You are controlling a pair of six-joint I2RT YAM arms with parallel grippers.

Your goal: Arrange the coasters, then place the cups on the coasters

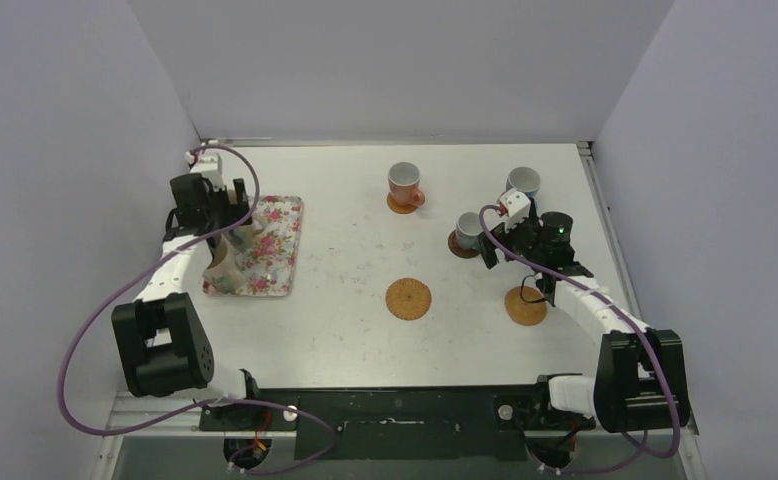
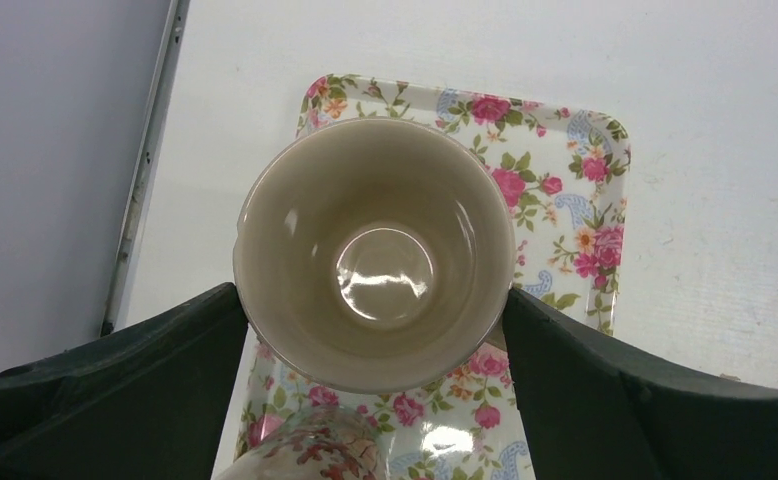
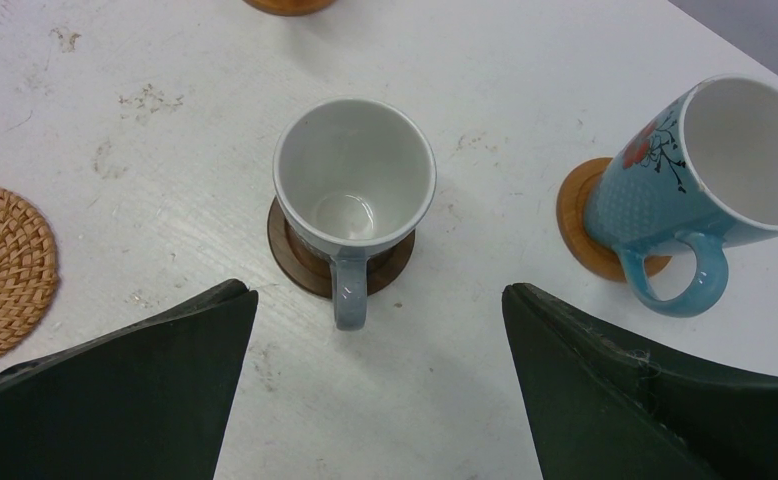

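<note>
In the left wrist view a cup (image 2: 370, 180) with a beige inside stands over the floral tray (image 2: 565, 200), its mouth facing the camera. My left gripper has its fingers apart on either side of this cup; the rim hides their tips, so contact cannot be judged. On the right, my right gripper is open and empty. Just ahead of it a grey-white cup (image 3: 350, 170) rests on a dark wooden coaster (image 3: 290, 260). The woven coaster (image 1: 408, 299) lies bare at mid-table.
Another cup (image 2: 315, 445), flower-patterned, is at the tray's near-left part. A pinkish cup (image 1: 403, 182) sits on a coaster at the back, and a blue mug (image 3: 645, 190) on one at back right. A bare round coaster (image 1: 525, 306) lies near the right arm. Table left of centre is clear.
</note>
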